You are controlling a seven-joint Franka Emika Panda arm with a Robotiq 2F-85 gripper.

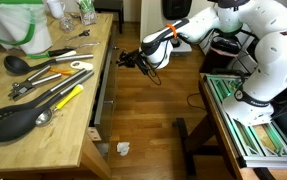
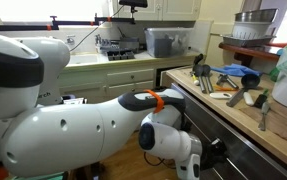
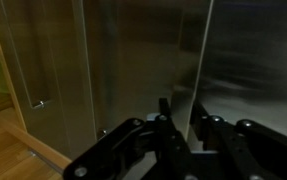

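Observation:
Below the wooden counter, my gripper (image 1: 130, 60) is at the metal drawer front (image 2: 238, 158) of the cabinet. In the wrist view, the gripper has its dark fingers close together around a pale upright edge (image 3: 197, 75) of the metal front. It is shut on this edge; the exact contact is dark and hard to make out. The drawer front stands out from the counter in exterior view 1, with a dark gap behind it. Whatever lies inside the drawer is hidden.
Ladles, spatulas and other utensils (image 1: 48, 105) lie on the wooden counter (image 1: 68, 145), beside a white bucket (image 1: 23, 30). A small white scrap (image 1: 123, 148) is on the otherwise open wooden floor (image 1: 153, 115). The table (image 1: 245, 140) that bears my arm stands opposite.

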